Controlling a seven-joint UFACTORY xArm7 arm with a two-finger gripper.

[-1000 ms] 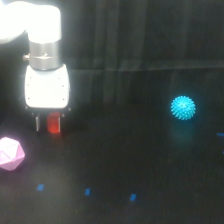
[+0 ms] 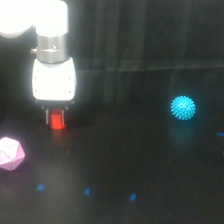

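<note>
My gripper [image 2: 57, 117] is at the left of the camera view, pointing down from the white arm [image 2: 52, 45]. A small red block [image 2: 57, 122] sits between its fingers, its lower part showing beneath them. The fingers stand close against the block's sides, and the fingers look shut on it. Whether the block is clear of the dark surface is hard to tell.
A pale pink faceted ball [image 2: 10, 154] lies at the left edge, below and left of the gripper. Far to the right is a spiky cyan ball [image 2: 182, 108]. Several small blue marks dot the dark surface, which is otherwise open in the middle.
My gripper has shifted a little right and up, and its fingers are closer together. The red block has moved slightly the same way. Both balls are where they were.
</note>
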